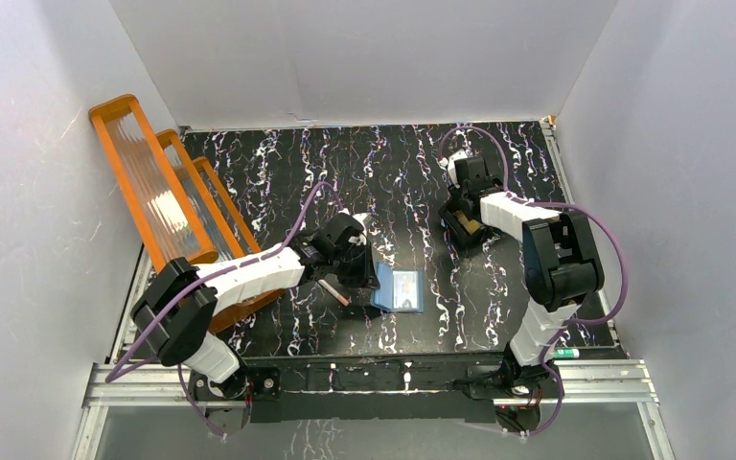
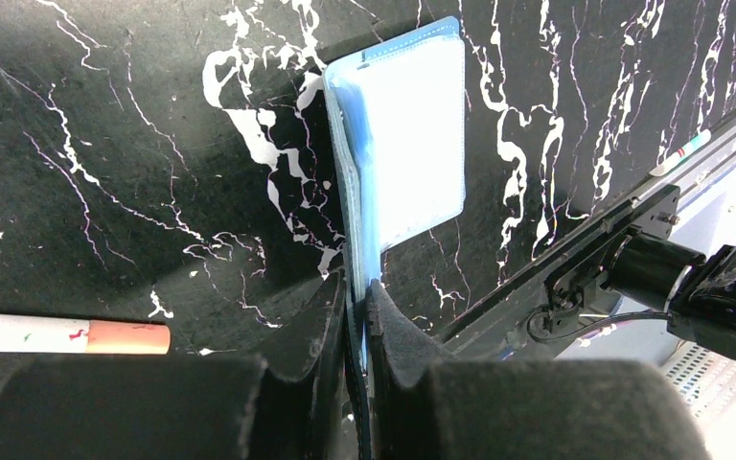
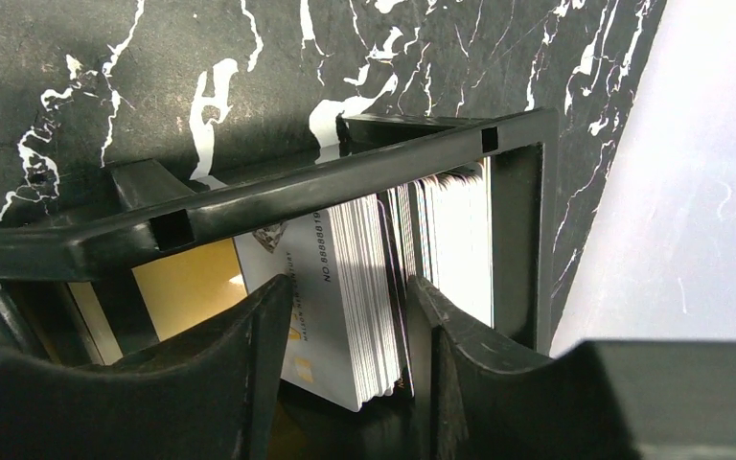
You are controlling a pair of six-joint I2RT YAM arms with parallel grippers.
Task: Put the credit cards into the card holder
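My left gripper is shut on the edge of a light-blue card holder [image 2: 412, 144], which stands open on the table at lower centre of the top view [image 1: 404, 290]. At the right, my right gripper reaches into a black compartmented box [image 3: 522, 230] with its fingers part open, at a stack of white cards [image 3: 364, 287] with printed faces. A yellow card [image 3: 182, 287] sits in a neighbouring compartment. Whether the fingers touch the cards is unclear.
A pink-capped marker [image 2: 57, 333] lies left of the card holder. Orange slatted racks [image 1: 115, 115] stand along the left side. The table's back middle is clear.
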